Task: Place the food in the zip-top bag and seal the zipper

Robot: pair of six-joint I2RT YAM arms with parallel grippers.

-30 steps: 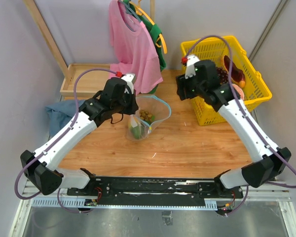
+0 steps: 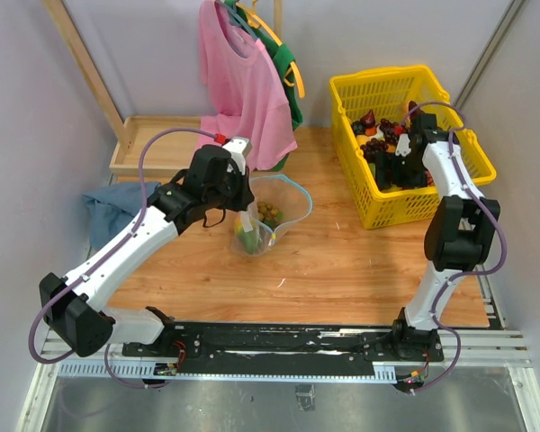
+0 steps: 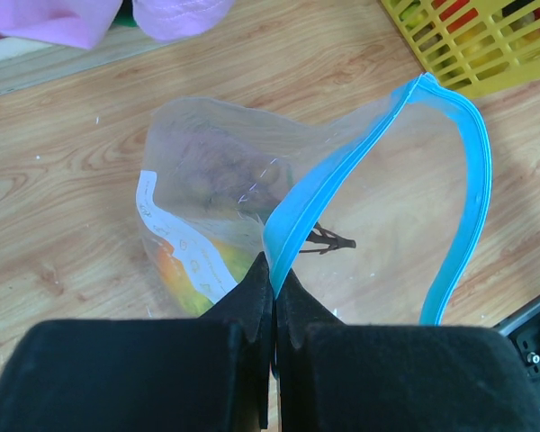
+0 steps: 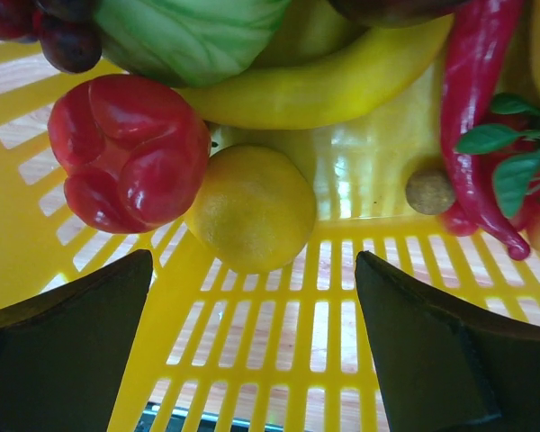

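The clear zip top bag (image 2: 292,202) stands on the table with its blue-edged mouth gaping, and brownish round food (image 2: 269,214) shows inside. In the left wrist view its blue zipper edge (image 3: 468,198) is pinched at one side by my left gripper, which is shut on it. A dark stem and orange, yellow and green food (image 3: 189,279) lie in the bag, partly behind a white label. My right gripper is open inside the yellow basket (image 2: 372,211). A round yellow fruit (image 4: 249,202) lies just ahead of the gap between its fingers, not gripped.
Around the yellow fruit lie a red pepper (image 4: 129,153), a banana (image 4: 324,85), a red chili (image 4: 472,117) and grapes. The slatted basket wall is close to the right fingers. Hanging clothes (image 2: 247,81) are behind the bag; the table's middle is clear.
The right arm has swung right from the basket's left edge to over its front part. My left arm and the bag have hardly moved.
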